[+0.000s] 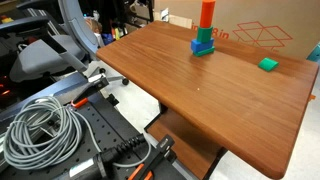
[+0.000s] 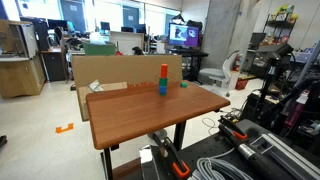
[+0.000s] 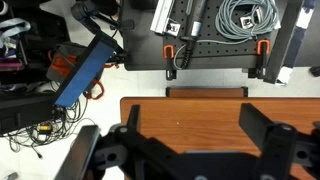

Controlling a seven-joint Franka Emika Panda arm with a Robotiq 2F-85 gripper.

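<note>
On the brown table stands an upright stack of blocks. Its top is a tall red block, with a green block under it, then a blue block and more green at the base. A separate green block lies flat to one side of the stack. Exterior view 2 also has the stack, with its red block on top. My gripper is open in the wrist view, its dark fingers wide apart over bare tabletop. No block shows there.
A cardboard panel stands behind the table. Beside the table is a dark bench carrying a coiled grey cable and orange-handled clamps. A gap separates bench and table. Much of the tabletop is clear.
</note>
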